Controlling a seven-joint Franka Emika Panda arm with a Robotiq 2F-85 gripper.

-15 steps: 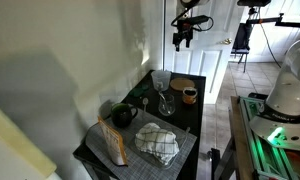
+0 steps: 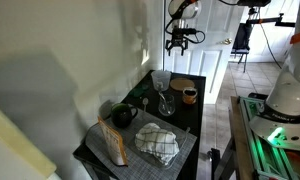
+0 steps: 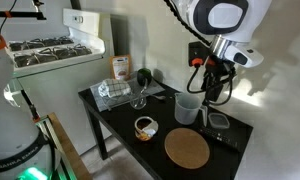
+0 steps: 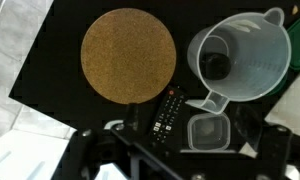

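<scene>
My gripper stands open, its fingers apart with nothing between them. In the wrist view, a clear pitcher point(image 4: 255, 72) with a handle and spout lies ahead on the right; a dark round shape shows within its outline. Below its handle is a small clear container point(image 4: 208, 131). A black remote point(image 4: 168, 115) lies left of the container. Farther left is a round cork mat point(image 4: 128, 55). The second exterior view has the arm above the far end of the black table, the gripper over the pitcher point(image 3: 188, 108) area and apart from it.
A jar point(image 3: 145, 128) and a glass point(image 3: 138, 101) stand near the cork mat. Toward the other end are a black mug point(image 2: 123, 112), a box point(image 2: 112, 143) and a checked cloth point(image 2: 158, 143) on a grey mat. The wall runs close along one side.
In the first exterior view my gripper has come slightly lower and turned, so its fingers look more spread out. The objects on the table stay where they were.
</scene>
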